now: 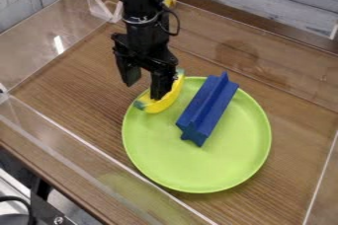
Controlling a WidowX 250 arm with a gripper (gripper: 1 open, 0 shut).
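Observation:
My black gripper hangs above the upper left part of a green plate, its fingers open. A yellow banana-like object with a greenish tip lies on the plate just below the gripper, partly behind the fingers. To its right a blue bar-shaped block lies diagonally on the plate. Whether a finger touches the yellow object I cannot tell.
The wooden tabletop is clear around the plate. Clear plastic edging runs along the left side, and a white wooden wall stands at the back.

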